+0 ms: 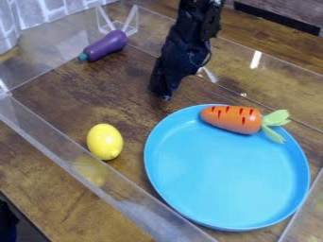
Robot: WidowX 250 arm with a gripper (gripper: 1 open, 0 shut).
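Note:
My dark gripper (pixel 164 90) hangs low over the wooden surface in the upper middle, left of and above a blue plate (pixel 221 194). It looks shut, with nothing visible between its fingers. An orange toy carrot (pixel 233 118) with green leaves lies on the plate's upper part. A yellow lemon (pixel 105 141) lies left of the plate. A purple eggplant (pixel 104 46) lies at the upper left.
Clear plastic walls edge the wooden tray floor (pixel 76 99) at the left, bottom and right. Bare wood lies between the eggplant, the lemon and my gripper.

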